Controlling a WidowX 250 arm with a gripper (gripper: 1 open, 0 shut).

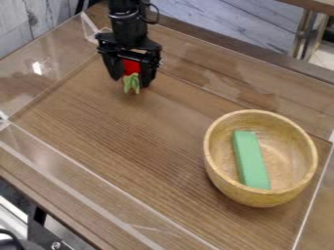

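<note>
The black gripper [131,61] is at the upper left of the table, with its fingers spread open around or just over a small red object [132,66] with a green part [132,83]. The gripper partly hides this object, so whether it touches it is unclear.
A tan bowl [288,142] holding a green block [249,160] sits at the right. The middle and lower left of the wooden table are clear. A shelf edge [303,5] is at the top right, and a wall is at the top left.
</note>
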